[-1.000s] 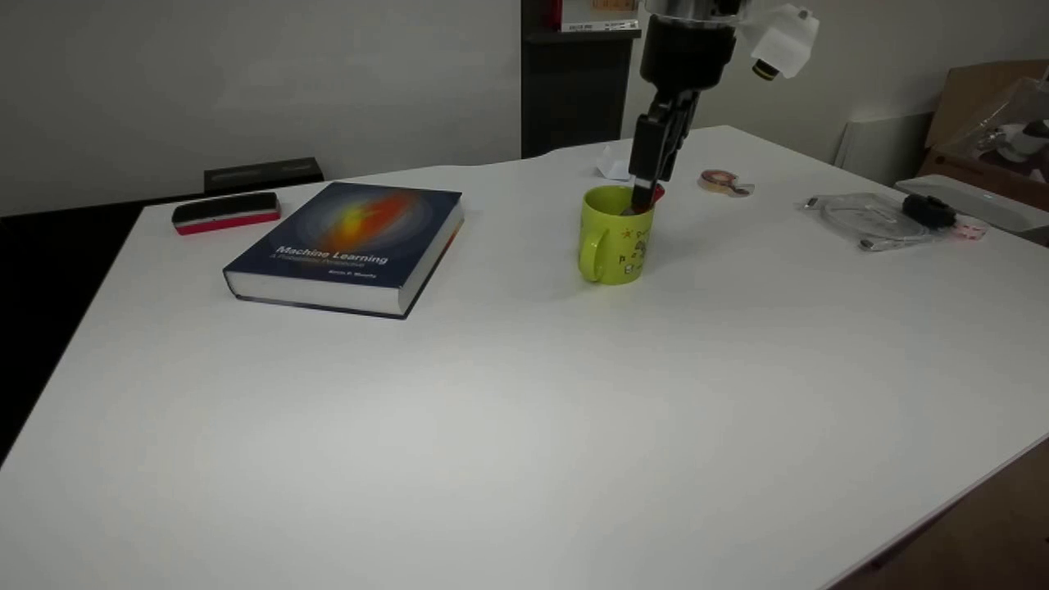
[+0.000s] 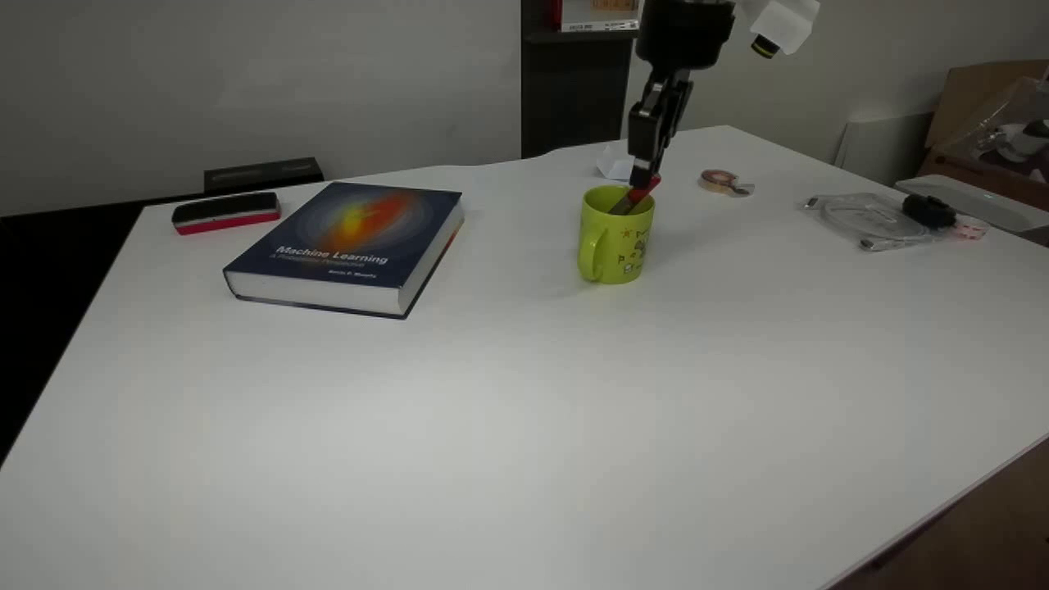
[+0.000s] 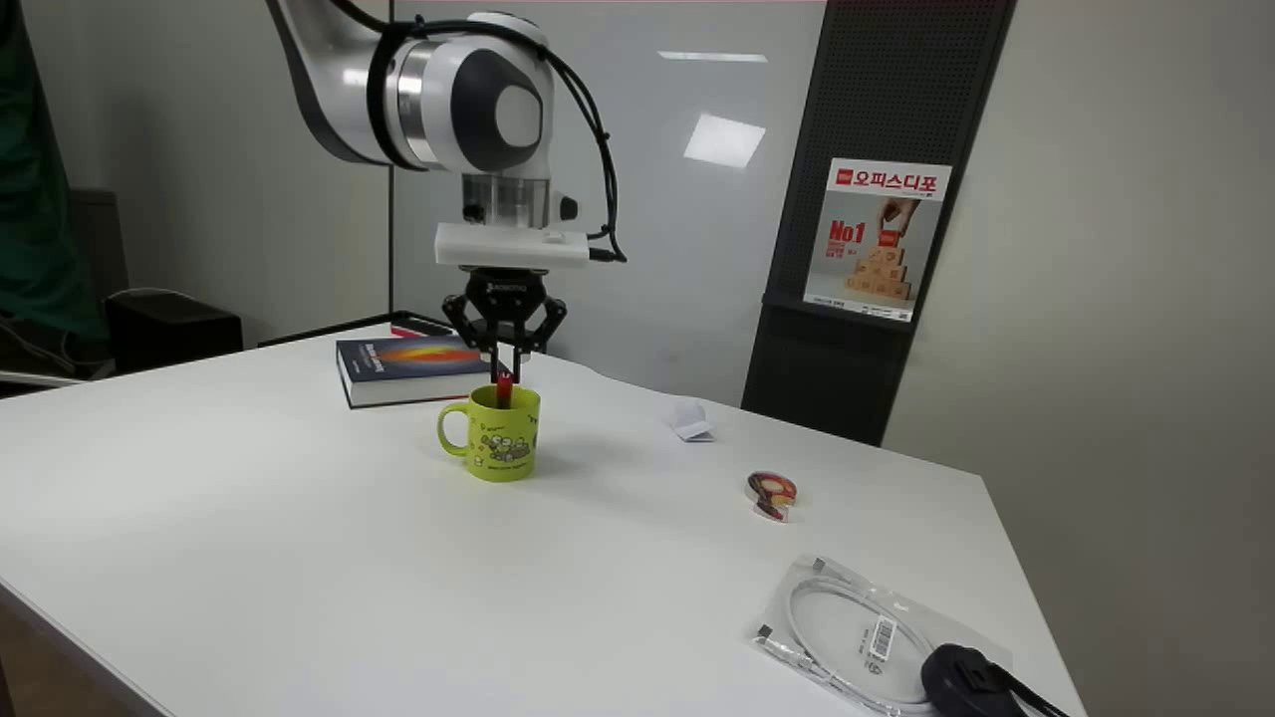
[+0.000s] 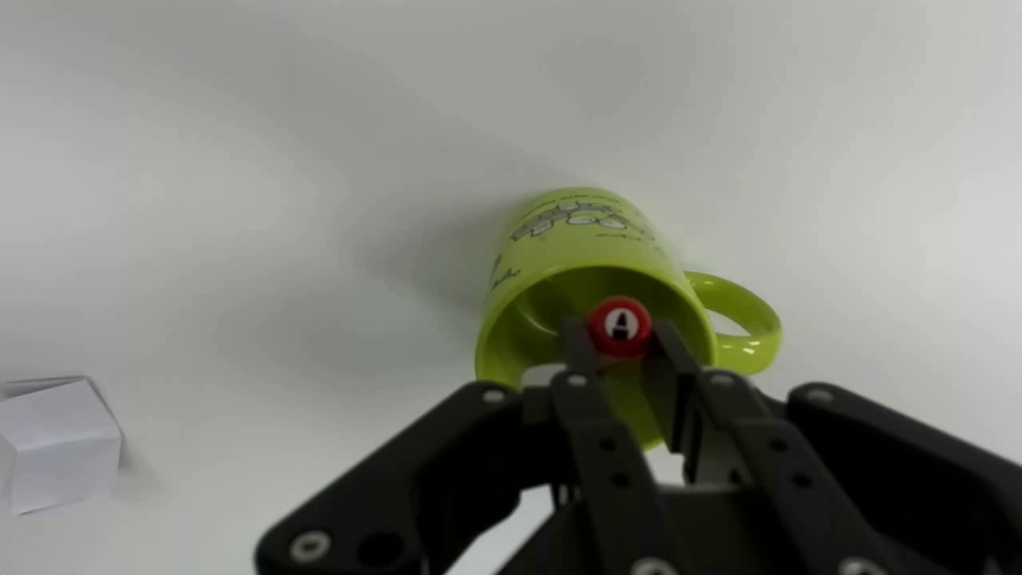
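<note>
A lime-green mug (image 2: pixel 616 236) stands upright on the white table, its handle toward the camera in exterior view 1. Over its mouth my gripper (image 3: pixel 505 375) points straight down, shut on a red-capped marker (image 4: pixel 619 327). In the wrist view the marker's round red end, with a white disc and black mark, sits between the two dark fingers. The marker (image 2: pixel 636 196) leans into the mug, its lower part hidden by the wall. Whether it touches the mug's bottom cannot be seen.
A thick dark-blue book (image 2: pixel 347 246) lies left of the mug, with a board eraser (image 2: pixel 226 212) beyond it. Folded white paper (image 3: pixel 689 420), a tape roll (image 3: pixel 772 491) and a bagged cable (image 3: pixel 855 639) lie on the other side. The table's front is clear.
My gripper has risen slightly, and more of the marker shows above the mug's rim. The mug and the other things have stayed in place.
</note>
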